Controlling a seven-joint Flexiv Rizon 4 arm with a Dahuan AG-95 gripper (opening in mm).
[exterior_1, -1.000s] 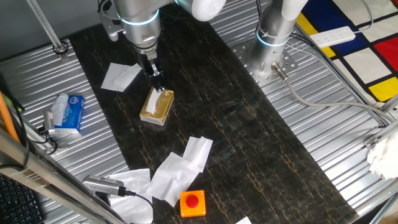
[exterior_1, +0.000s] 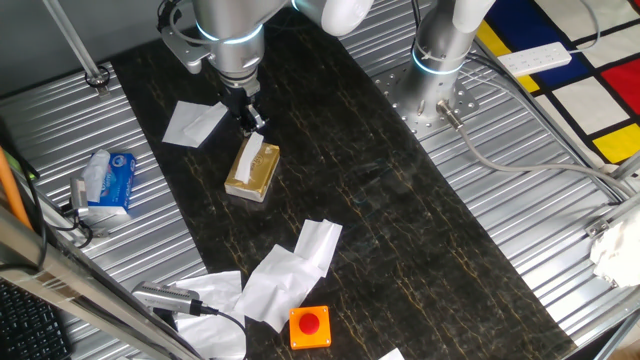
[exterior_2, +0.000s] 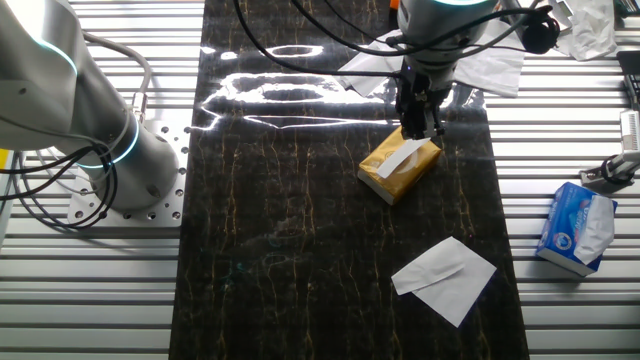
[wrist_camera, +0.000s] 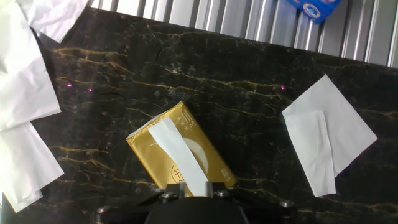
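A gold tissue pack (exterior_1: 262, 172) lies on the dark marbled table, with a white tissue (exterior_1: 250, 158) standing up out of its slot. Directly above the pack's far end is my gripper (exterior_1: 257, 126), pointing down. The tissue's upper end reaches the fingertips in both exterior views. In the wrist view the tissue (wrist_camera: 177, 149) runs from the gold pack (wrist_camera: 208, 149) up to the fingers (wrist_camera: 209, 188), which are still apart, with the tissue between them. The exact gap is partly hidden at the bottom edge of that view.
A folded tissue (exterior_2: 445, 280) lies flat to one side of the pack, and several white sheets (exterior_1: 280, 285) lie on the other. Beside them sits an orange box with a red button (exterior_1: 310, 327). A blue tissue pack (exterior_1: 112, 187) rests on the ribbed metal surface. The table's middle is bare.
My gripper has risen a little above the gold pack. More of the tissue shows, its upper end now higher. The pack has stayed in place.
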